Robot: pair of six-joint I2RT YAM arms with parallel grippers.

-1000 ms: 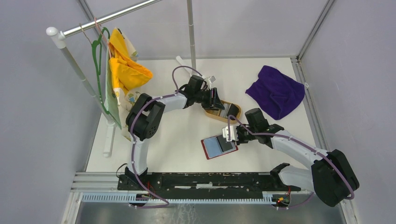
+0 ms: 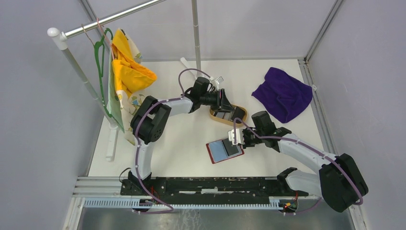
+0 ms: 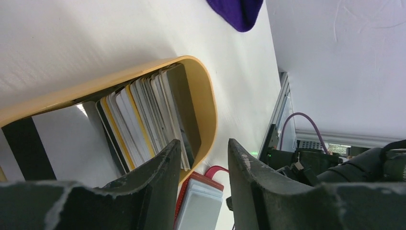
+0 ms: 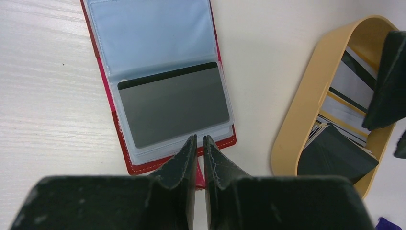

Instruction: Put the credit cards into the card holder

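A wooden tray (image 3: 207, 105) of stacked cards (image 3: 139, 120) sits at the table's back middle. My left gripper is over it, open, nothing visible between its fingers. The red card holder (image 4: 163, 38), blue inside, lies opened out nearer the front, with a dark grey card (image 4: 172, 105) in its lower part. My right gripper hangs at the holder's lower edge in the right wrist view, its fingertips a narrow gap apart, nothing seen between them.
A purple cloth (image 2: 282, 93) lies at the back right. A clothes rack (image 2: 76, 72) with yellow garments and hangers stands on the left. The front left of the table (image 2: 124, 158) is clear.
My left gripper has shifted slightly to the right over the tray. The right arm and the card holder look unchanged.
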